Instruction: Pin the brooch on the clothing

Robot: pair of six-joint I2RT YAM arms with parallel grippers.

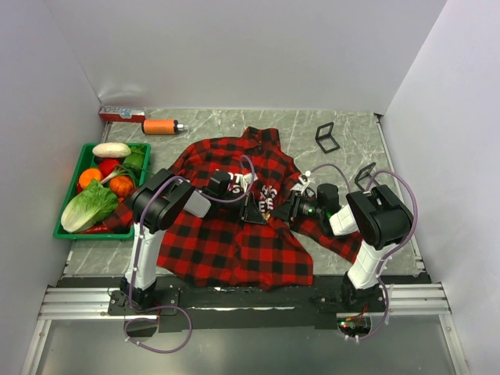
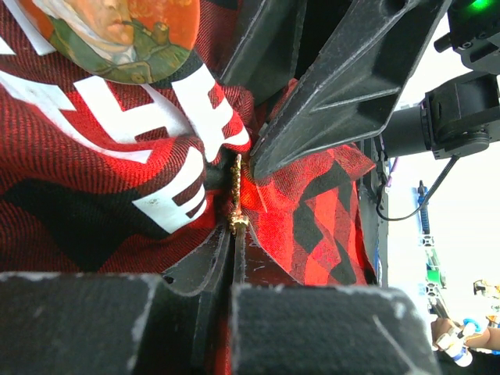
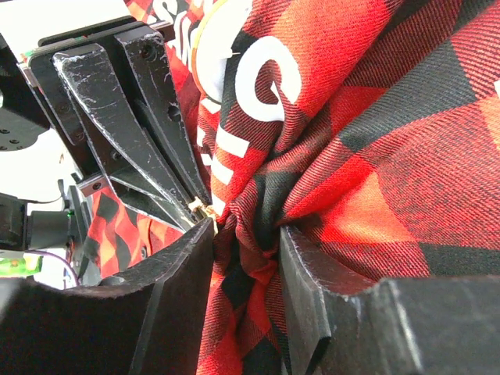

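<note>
A red-and-black checked shirt (image 1: 203, 254) with white letters lies spread across the table. At its middle, the small gold brooch (image 2: 237, 199) is held on edge against a cloth fold, with my left gripper shut on its lower end. Only a bit of the brooch's gold (image 3: 201, 208) shows in the right wrist view, beside the left fingertips. My right gripper has its fingers apart around a bunched fold of the shirt, just right of the brooch. Whether the brooch's pin passes through the cloth is hidden.
A round portrait badge (image 2: 129, 35) is on the shirt near the brooch. At the left, a green basket (image 1: 58, 228) of vegetables stands by a sleeve. An orange bottle (image 1: 160, 126) and a red box (image 1: 123, 114) lie behind; two black stands (image 1: 326, 137) are at the right.
</note>
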